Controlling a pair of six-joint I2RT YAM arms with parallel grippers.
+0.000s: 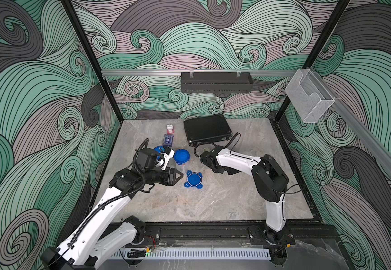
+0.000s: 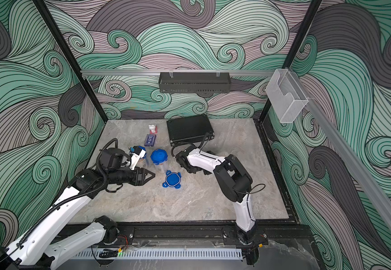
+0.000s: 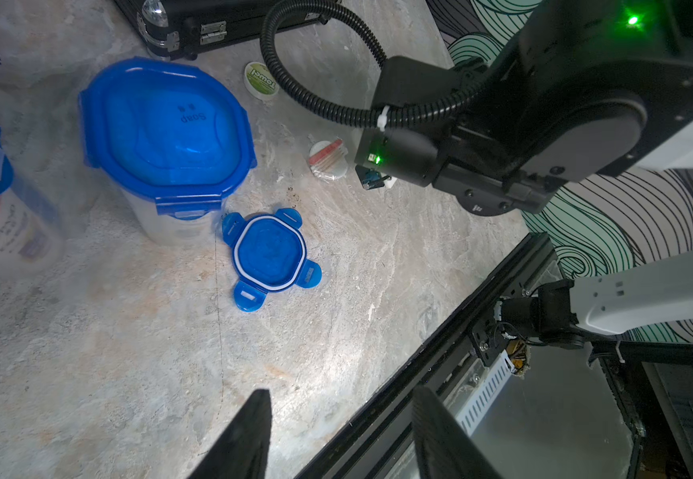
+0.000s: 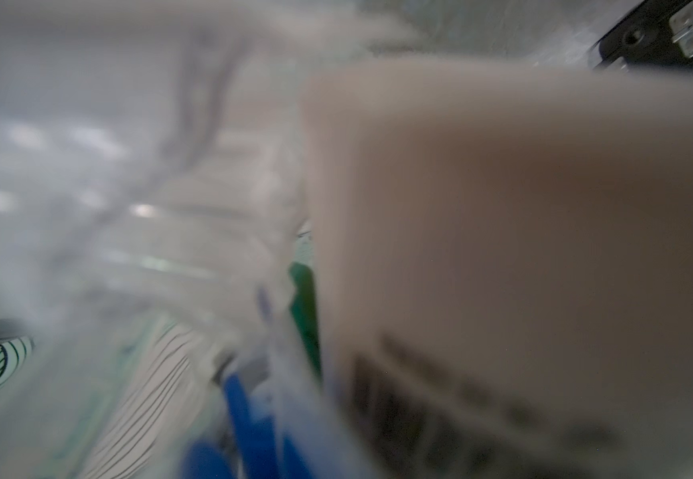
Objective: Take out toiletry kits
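Observation:
My left gripper hangs over bare table in the left wrist view, its two fingers apart with nothing between them. Beyond it stands a clear tub with a blue lid (image 3: 174,131). A loose blue lid with tabs (image 3: 269,251) lies flat beside that tub. At the left edge is a second blue-lidded tub (image 3: 3,215) with beige contents. My right gripper (image 1: 205,157) is low over the table in front of the black case. Blurred clear plastic (image 4: 123,207) and a beige item (image 4: 506,239) with dark print fill its wrist view, hiding its fingers. It is shut on something that cannot be made out.
The black case (image 1: 207,129) lies at the back. A small green-and-white round tin (image 3: 261,80) and a clear round piece with a red stripe (image 3: 328,159) rest near the right gripper. A dark blue box (image 1: 168,140) is at back left. The front table is clear.

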